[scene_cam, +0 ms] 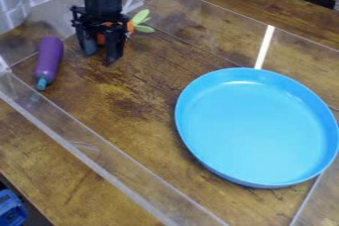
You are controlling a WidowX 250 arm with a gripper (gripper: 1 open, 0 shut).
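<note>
The black gripper (101, 42) reaches down at the top left over an orange object with green leaves (138, 22), likely a carrot, which it mostly hides; whether its fingers are open or shut on it is unclear. Left of it lies a purple eggplant (50, 59). A large blue plate (257, 121) fills the right of the wooden table.
Clear low walls run round the work area. A blue object (8, 208) sits in the bottom left corner. The middle of the table is bare, and a white strip (265, 47) lies behind the plate.
</note>
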